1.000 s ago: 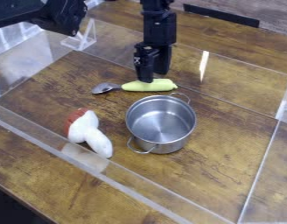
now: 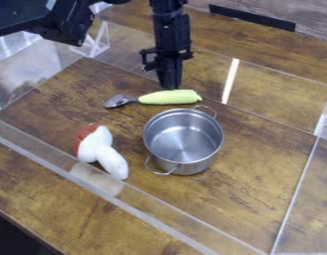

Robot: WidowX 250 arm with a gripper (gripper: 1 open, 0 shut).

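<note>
My gripper (image 2: 170,78) hangs above the back of the wooden table, shut, with nothing visible between its fingers. Just below it lies a pale green corn-like toy (image 2: 170,97), with a spoon (image 2: 119,102) to its left. A steel pot (image 2: 182,143) with wire handles stands in front of the corn. A white toy with a red end (image 2: 103,152) lies at the front left.
Clear plastic walls (image 2: 266,85) border the work area on several sides. Bare wood (image 2: 254,179) is free to the right of the pot and at the left of the spoon.
The gripper has moved left and slightly up, away from over the corn's right part, over the last second. The objects on the table look unmoved.
</note>
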